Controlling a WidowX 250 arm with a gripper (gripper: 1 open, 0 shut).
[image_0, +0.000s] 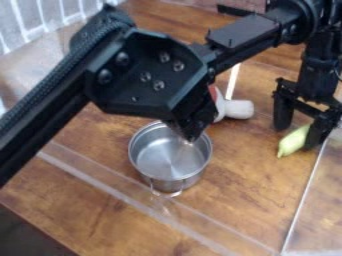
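The black gripper (302, 116) at the right is open, its fingers down around the upper end of a pale yellow-green corn cob (291, 141) lying on the wooden table. A steel pot (168, 163) with wire handles sits at the lower middle, partly behind the arm's black linkage. A white and red mushroom-like object (233, 108) lies above the pot, partly hidden by that linkage.
The wooden table (107, 210) is bordered by clear plastic edges along the lower left and right. The large black arm crosses the upper left and middle, covering much of that area.
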